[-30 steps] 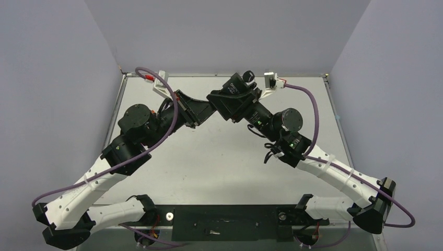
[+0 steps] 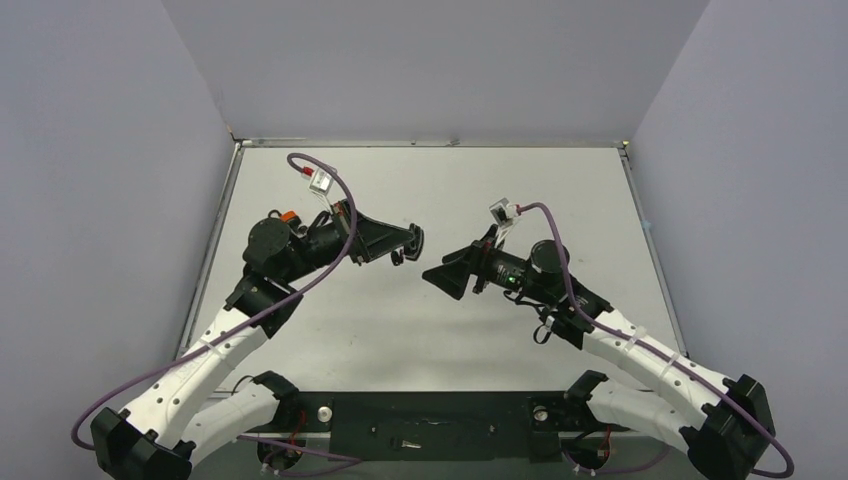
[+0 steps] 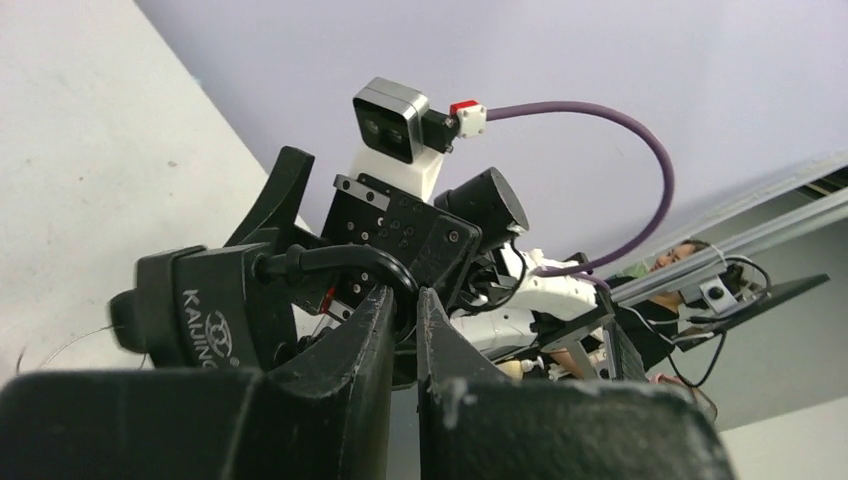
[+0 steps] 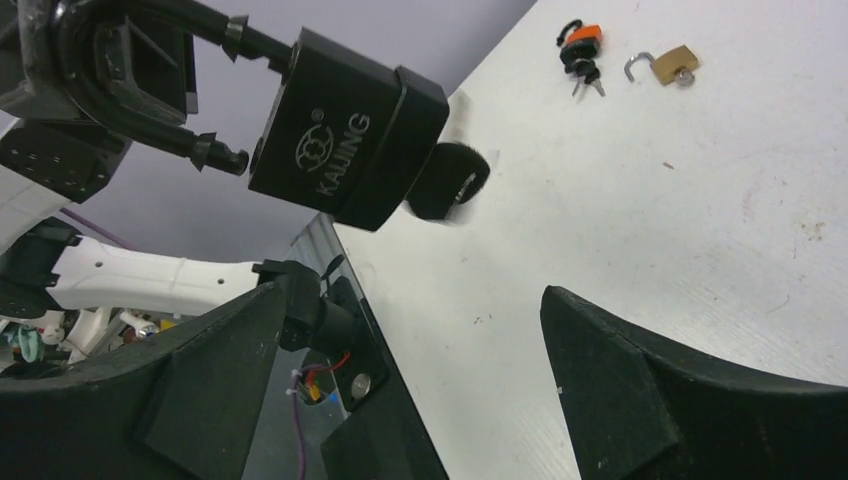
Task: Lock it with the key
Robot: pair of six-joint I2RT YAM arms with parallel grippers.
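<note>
A black padlock (image 4: pixel 350 130) marked with white lettering hangs above the table, held by its shackle (image 3: pixel 370 258) in my left gripper. In the right wrist view one shackle leg enters the body, while the other leg's tip (image 4: pixel 240 162) shows just outside it. From the padlock's far end sticks a round black key head (image 4: pixel 450 180), slightly blurred; the key's blade is hidden. My right gripper (image 2: pixel 440 278) stands open to the right of the padlock, its fingers (image 4: pixel 640 390) wide apart and nothing between them.
On the table (image 4: pixel 620 230) lie an orange-and-black item (image 4: pixel 582 42) with small keys (image 4: pixel 588 75) and a brass padlock (image 4: pixel 674 65) with its shackle open. The middle and right of the white tabletop look clear. Purple cables (image 2: pixel 310 290) run along both arms.
A second ago the padlock was at my right gripper, with both grippers meeting. Now the grippers are apart, the padlock stays with the left, and the right has opened and moved down.
</note>
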